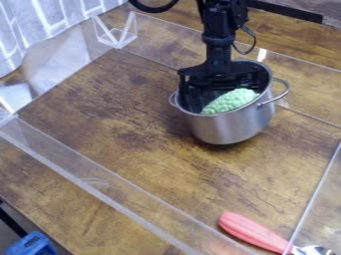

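A steel pot with two side handles stands right of centre on the wooden table. Inside it lies a pale green textured object. My black gripper reaches down from the top into the pot's back left, close beside the green object; its fingertips are dark and partly hidden, so I cannot tell whether they hold anything.
A red-handled utensil lies at the front right. A clear plastic barrier runs round the work area. The table's left part is clear. A blue object shows in the bottom left corner.
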